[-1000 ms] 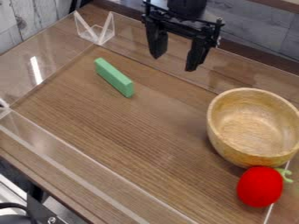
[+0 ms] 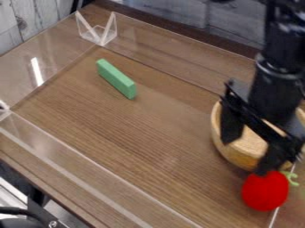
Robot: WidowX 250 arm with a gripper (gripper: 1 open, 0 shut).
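My dark grey gripper [image 2: 238, 147] hangs over the right side of the table, low above the tan bowl [image 2: 224, 120], hiding much of it, and just behind the red tomato [image 2: 265, 190] with its green top. Several dark fingers point down; whether they are open or shut is unclear. A green bar [image 2: 116, 78] lies at the upper left of the table.
A clear plastic V-shaped piece [image 2: 98, 31] stands at the back left near the table's edge. The middle and front left of the wooden table [image 2: 107, 151] are clear.
My gripper has moved from the back centre of the table forward and to the right, down over the bowl toward the tomato. The green bar and tomato stay in place.
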